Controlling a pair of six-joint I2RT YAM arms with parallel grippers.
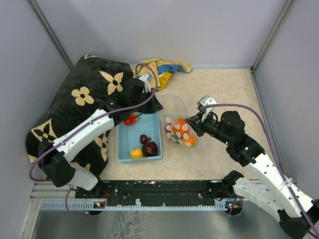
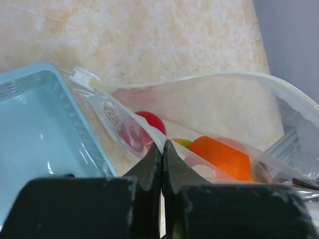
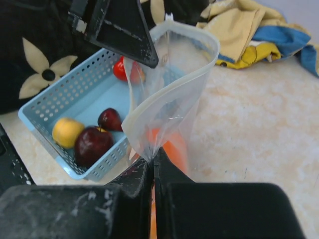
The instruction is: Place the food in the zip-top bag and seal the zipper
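Observation:
A clear zip top bag (image 1: 174, 107) with orange food and a polka-dot print stands right of the blue bin (image 1: 139, 130). In the left wrist view it holds a red item (image 2: 149, 122), something yellow and an orange item (image 2: 219, 157). My left gripper is shut on the bag's rim at the upper side. My right gripper is shut on the bag's other rim, nearer the front. The bin holds a red piece (image 3: 119, 69), a small dark red fruit (image 3: 109, 119), a larger dark red apple (image 3: 93, 146) and a yellow fruit (image 3: 67, 132).
A black floral cushion (image 1: 75, 99) fills the left side. Crumpled yellow and blue cloths (image 1: 169, 67) lie at the back. The tan board (image 1: 229, 89) is clear on the right and at the front.

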